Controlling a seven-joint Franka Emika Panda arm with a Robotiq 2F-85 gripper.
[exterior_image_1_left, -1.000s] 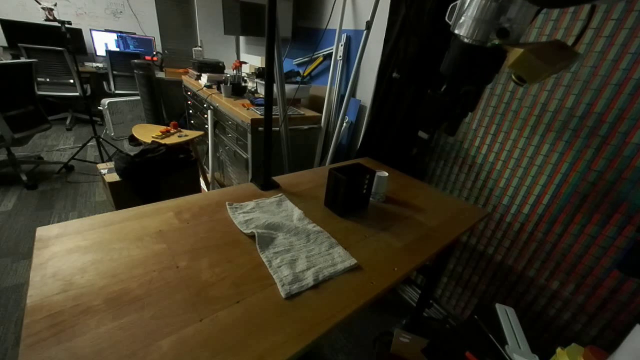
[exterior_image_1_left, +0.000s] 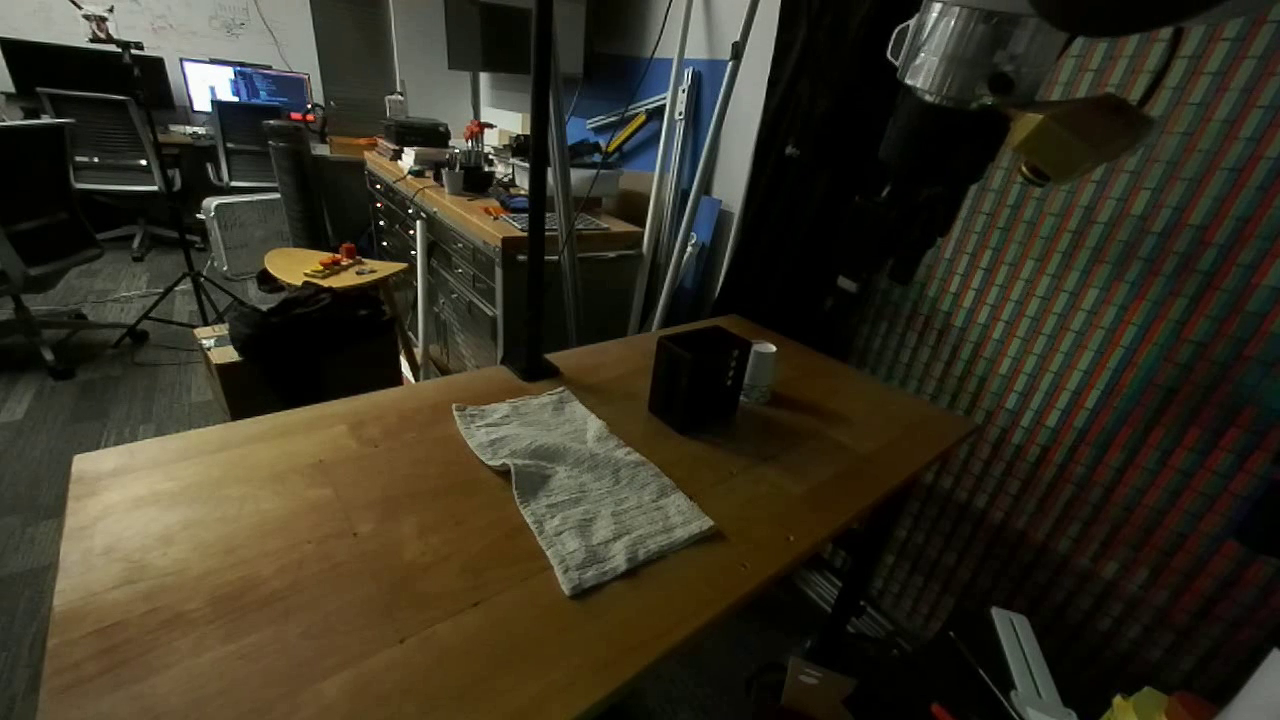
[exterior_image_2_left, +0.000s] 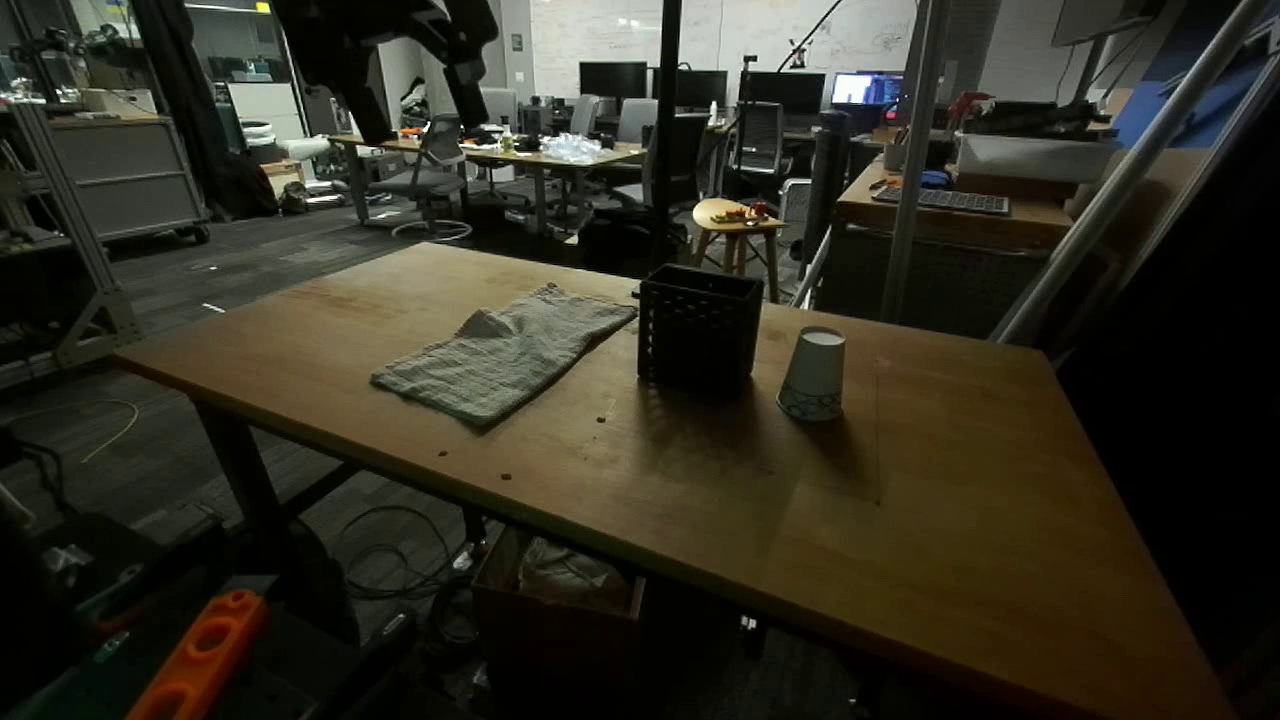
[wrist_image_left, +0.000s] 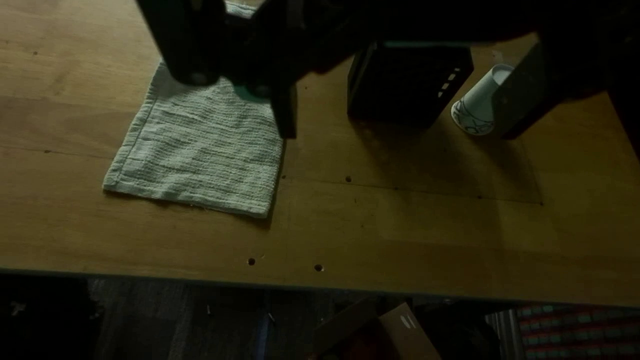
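A pale, ribbed cloth (exterior_image_1_left: 606, 492) lies spread on the wooden table, with a wrinkle near its middle. To one side of it stands a black open-topped basket (exterior_image_2_left: 699, 330) with small holes in its walls. Close beside the basket, a white paper cup (exterior_image_2_left: 813, 378) is upside down, its patterned rim on the wood. My gripper is raised above the tabletop, open, its dark fingers wide apart with nothing held. In the wrist view, one finger (wrist_image_left: 288, 114) overlaps the cloth's edge and the other partly covers the cup. In exterior view 2 the gripper (exterior_image_2_left: 422, 124) appears high at upper left.
The table (exterior_image_1_left: 276, 552) is otherwise bare around the cloth and toward its far ends. A dark upright post (exterior_image_1_left: 536, 192) rises at the table's back edge. Below the near edge are an open cardboard box (exterior_image_2_left: 558, 600) and loose cables on the floor.
My gripper has come down slightly. The cloth, basket and cup have stayed where they were.
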